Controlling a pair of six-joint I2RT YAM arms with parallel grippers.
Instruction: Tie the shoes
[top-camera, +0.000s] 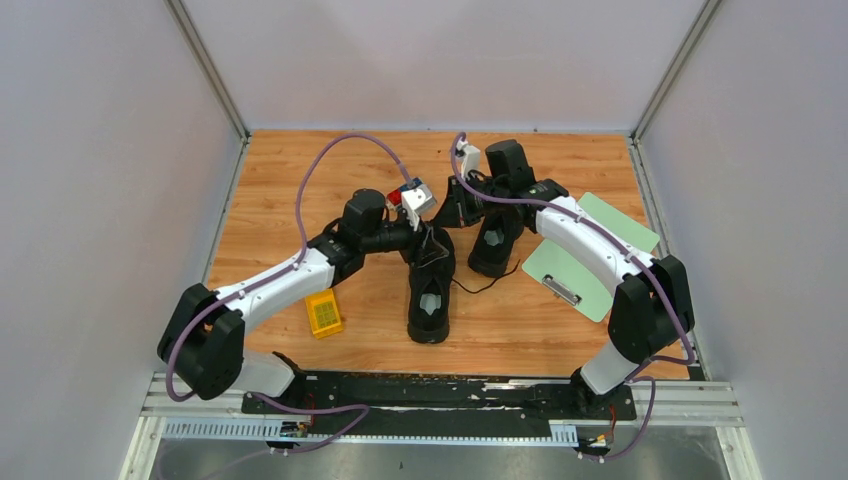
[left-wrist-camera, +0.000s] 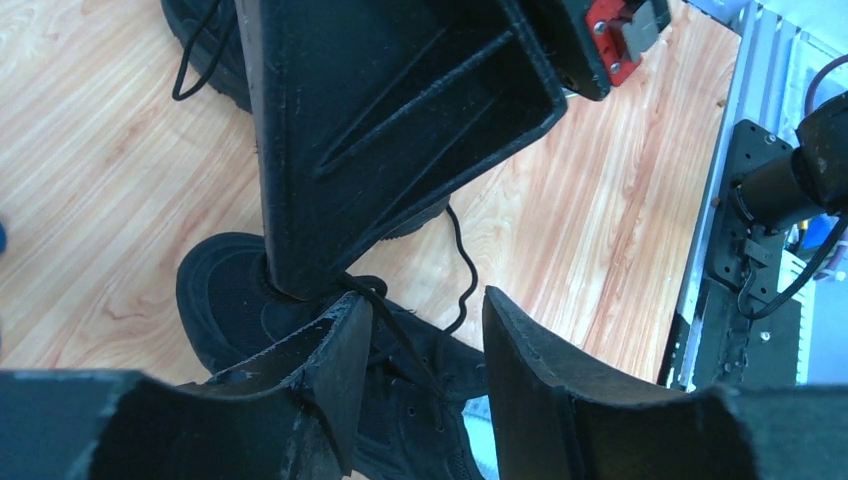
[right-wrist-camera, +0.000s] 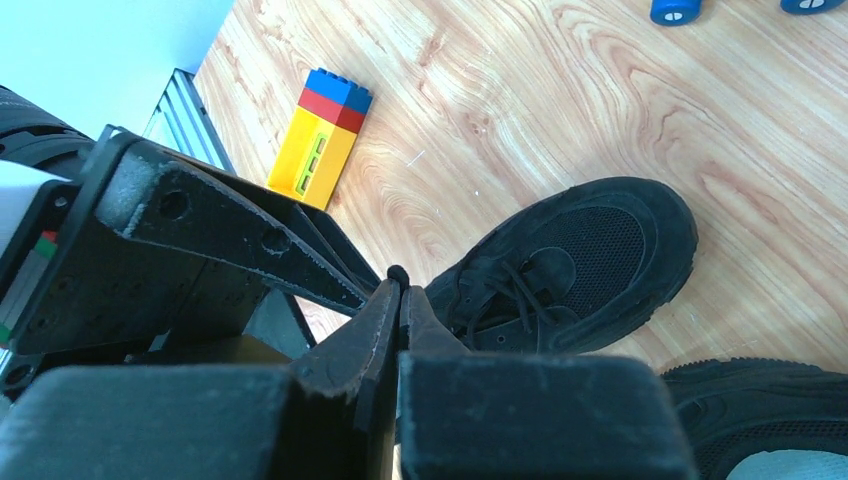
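The left black shoe (top-camera: 430, 310) stands mid-table, the right black shoe (top-camera: 492, 250) behind it to the right. My left gripper is over the left shoe's laced end, fingers part open, a black lace running between them in the left wrist view. Whether it touches the lace I cannot tell. My right gripper is close beside it above, shut, with a small dark bit at its tips, probably lace, hard to make out; its housing fills much of the left wrist view's top. A loose lace (top-camera: 480, 289) lies on the wood right of the left shoe.
Yellow, red and blue bricks (top-camera: 325, 315) lie left of the shoes. A green clipboard (top-camera: 570, 280) lies at the right. A toy with blue wheels (right-wrist-camera: 676, 10) is behind the grippers. Bare wood is left at the front.
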